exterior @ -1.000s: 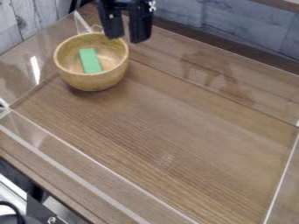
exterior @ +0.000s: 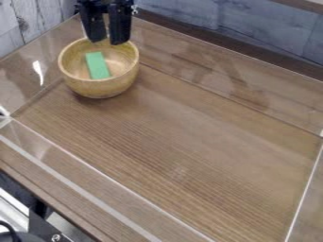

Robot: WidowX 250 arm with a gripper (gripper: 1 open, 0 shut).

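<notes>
A tan bowl (exterior: 115, 86) sits on the wooden table at the upper left, with a mint-green block (exterior: 97, 65) inside it. The black gripper (exterior: 106, 38) hangs over the back of the bowl, above and beside the block, partly cut off by the top edge. Its fingers are too small and dark to read.
The wooden table (exterior: 202, 161) is bare across the middle, right and front. Grey walls run along the back right and upper left. Some cables (exterior: 13, 232) show at the lower left corner.
The gripper has moved left over the bowl, compared with a second ago. The bowl and block look unmoved.
</notes>
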